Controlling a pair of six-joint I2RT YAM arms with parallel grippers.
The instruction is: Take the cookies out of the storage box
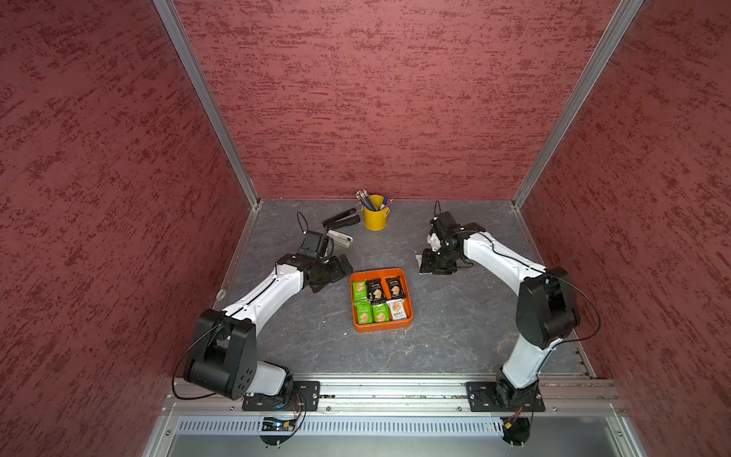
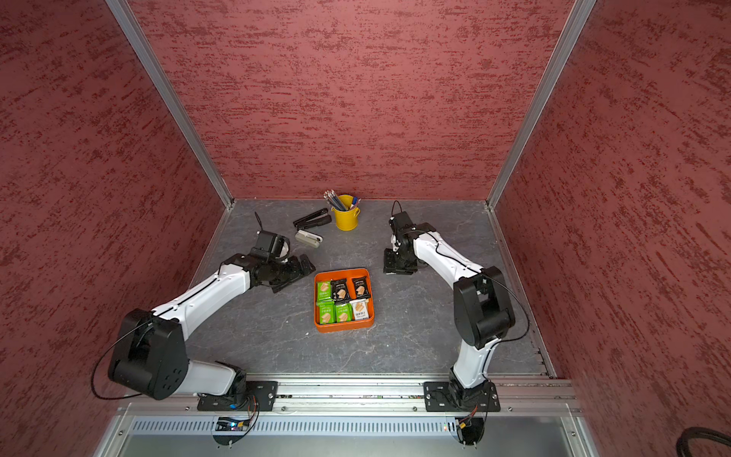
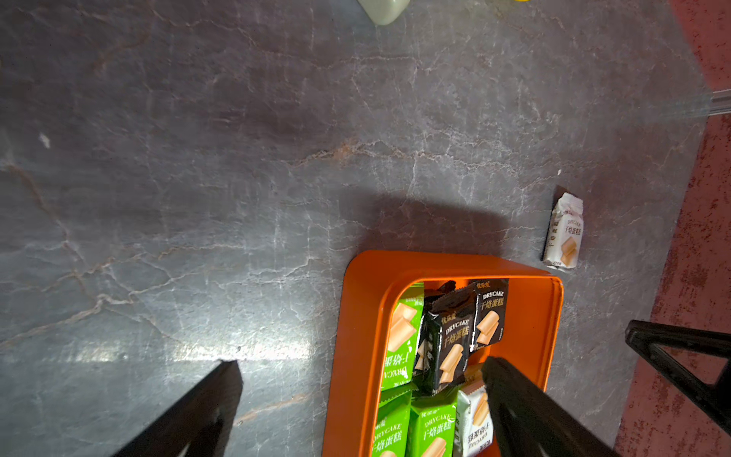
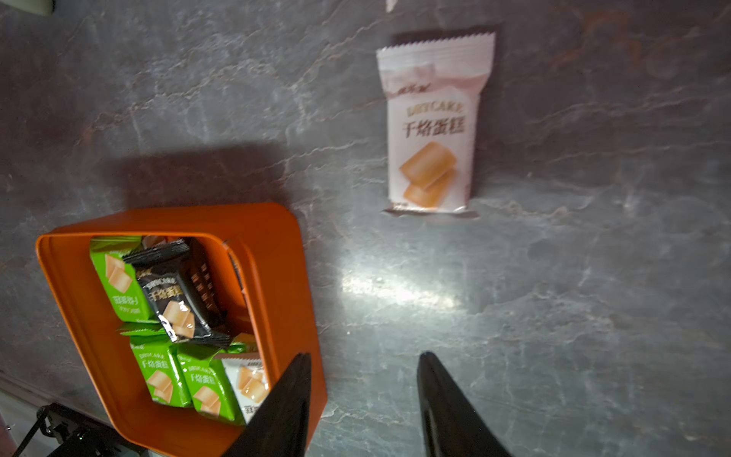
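Observation:
The orange storage box (image 1: 354,318) stands mid-table with green, black and white cookie packets in it. A black packet (image 3: 449,335) lies on top of others at its far side; a white packet (image 4: 247,384) sits in a near corner. One white packet (image 4: 430,137) lies flat on the table, just right of the box and apart from it. My right gripper is open above bare table beside the box's right wall, nothing between its fingers. My left gripper is wide open near the box's left side, its right finger (image 3: 525,403) overlapping the box in view.
A yellow pen bucket (image 1: 374,219) stands at the back. Left of it are a black stapler-like tool (image 1: 342,219) and a pale stapler (image 1: 339,238). The table left of the box and in front of it is clear.

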